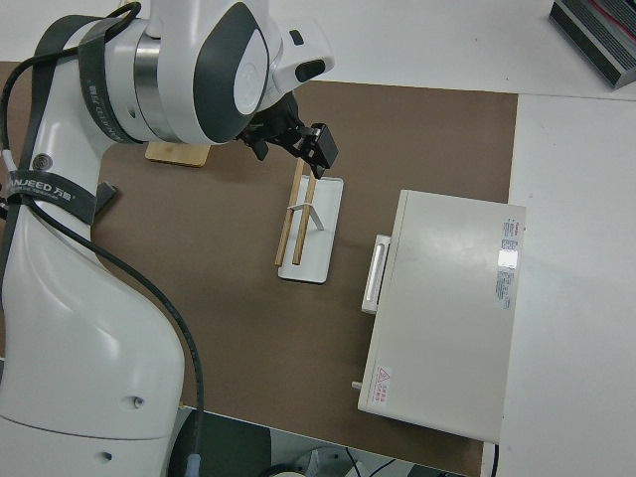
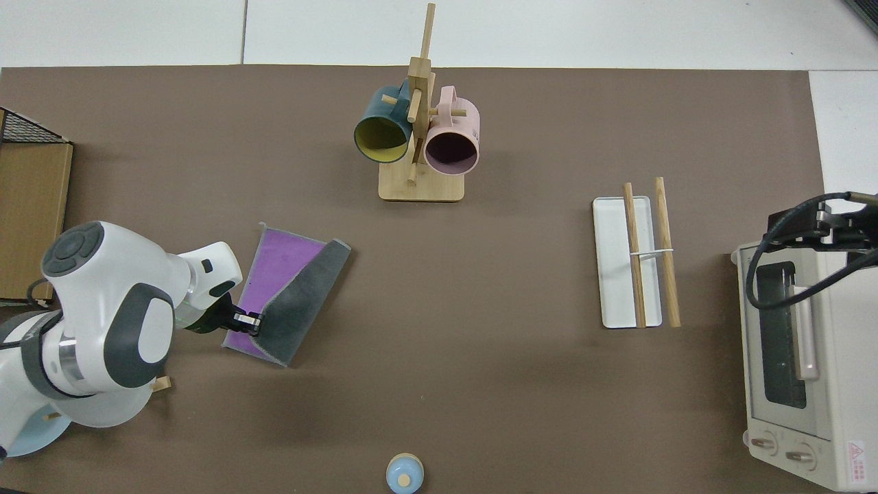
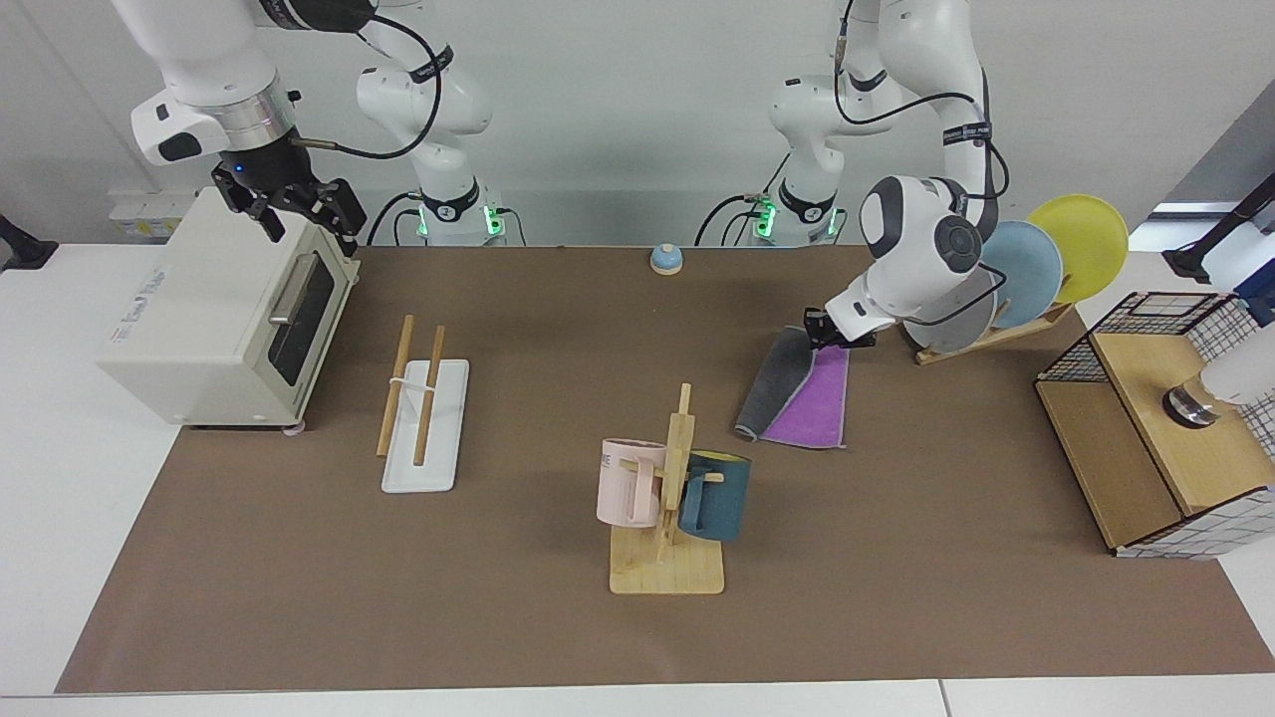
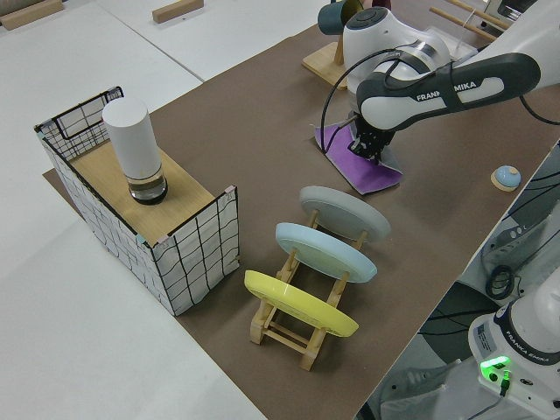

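A two-sided cloth, purple (image 2: pixel 263 272) and grey (image 2: pixel 304 304), lies folded over on the brown mat at the left, its grey part covering much of the purple. One gripper, on the arm at the top view's left (image 2: pixel 247 321), is down at the cloth's lower left corner; whether its fingers are shut on the cloth is hidden. The other gripper hangs above the white oven (image 3: pixel 191 323), seen at top left in the left view (image 3: pixel 299 209); whether it is open or shut is unclear.
A mug tree (image 2: pixel 421 185) with blue and pink mugs stands at the back. A white board (image 2: pixel 609 263) with wooden sticks lies right of centre. A wire-sided shelf (image 4: pixel 175 210) and plate rack (image 4: pixel 306 350) flank the left arm. A small blue object (image 2: pixel 405 473) lies at the front; the middle is clear.
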